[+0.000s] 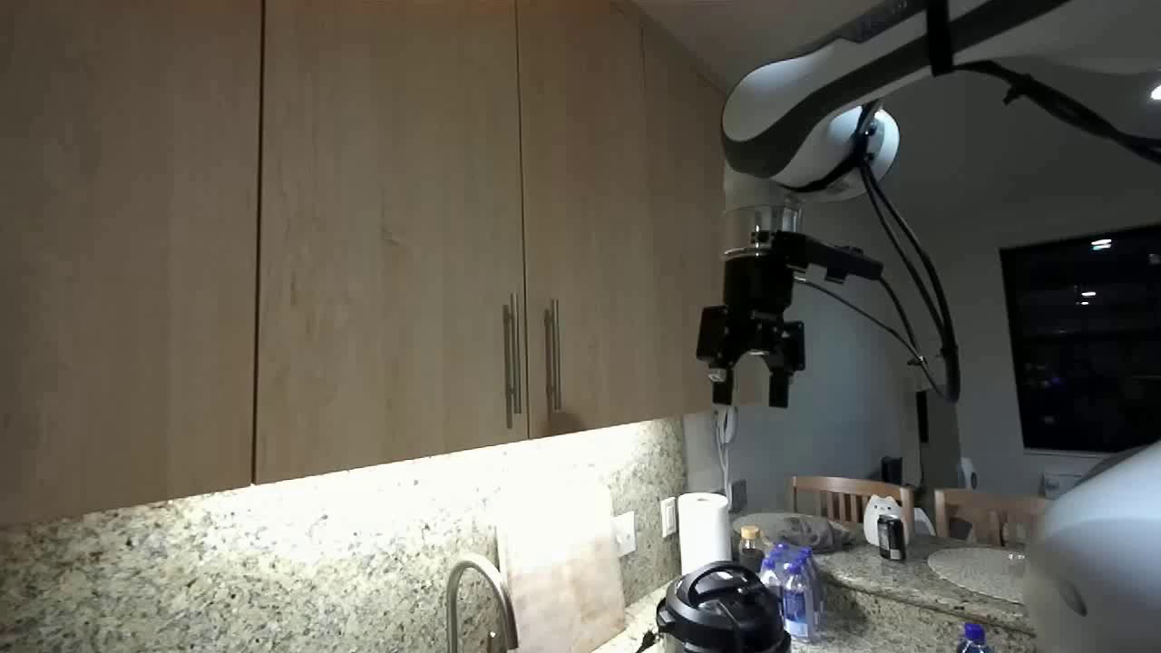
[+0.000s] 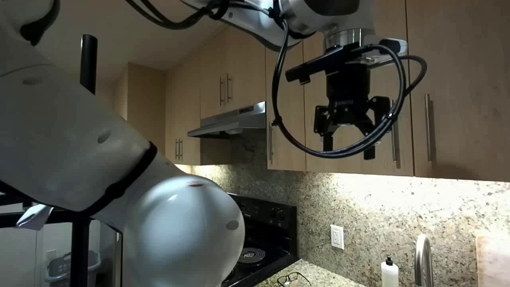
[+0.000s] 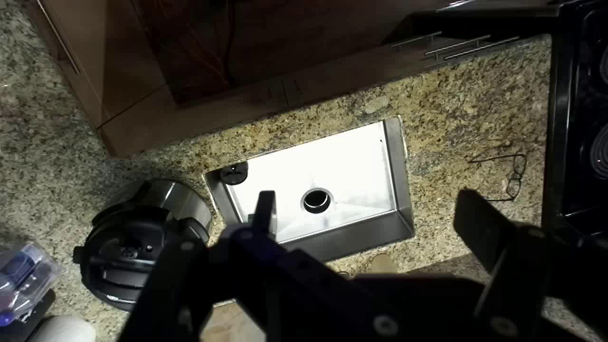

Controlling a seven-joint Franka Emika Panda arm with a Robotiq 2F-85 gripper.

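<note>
High above the counter, in front of the wooden wall cabinets, my gripper points straight down. Its two black fingers stand well apart, with nothing between them in either exterior view. From the wrist, the gripper hangs over a steel sink. A round drain is in the sink floor, and a black stopper-like disc lies at one corner. Part of the sink's near side is hidden behind the gripper body. In the second exterior view the gripper is partly crossed by a looped black cable.
Beside the sink stands a black-lidded pressure cooker, with water bottles beyond it. Eyeglasses rest on the counter near the black stove. The curved faucet rises by a cutting board. Cabinet handles stick out left of the gripper.
</note>
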